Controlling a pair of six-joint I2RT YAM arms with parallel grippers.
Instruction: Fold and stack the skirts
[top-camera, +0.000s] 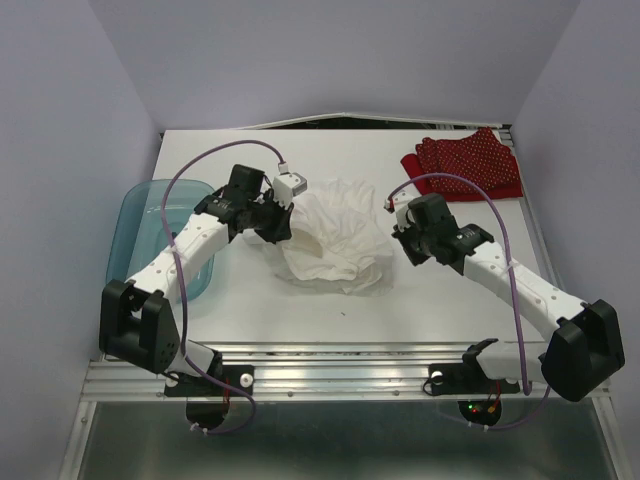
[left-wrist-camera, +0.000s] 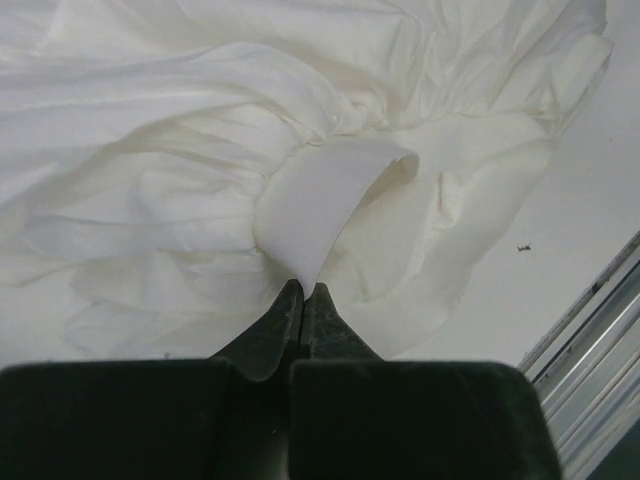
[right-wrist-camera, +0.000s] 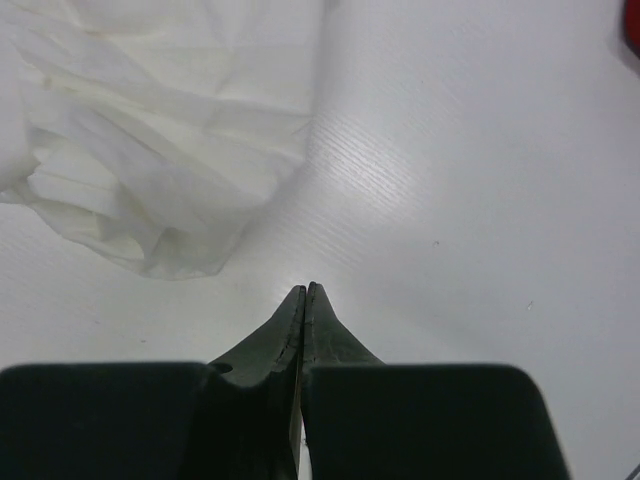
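A white skirt (top-camera: 335, 240) lies crumpled in the middle of the white table. My left gripper (top-camera: 285, 228) is over its left part; in the left wrist view its fingertips (left-wrist-camera: 297, 298) are shut at a curled white strip of the fabric, though whether they pinch it is hard to tell. My right gripper (top-camera: 410, 250) is shut and empty, just right of the skirt, which shows bare table under its fingertips in the right wrist view.
Red dotted skirts (top-camera: 466, 160) lie folded at the back right. A teal bin (top-camera: 128, 240) stands at the left. The table's front strip (top-camera: 330, 325) is clear.
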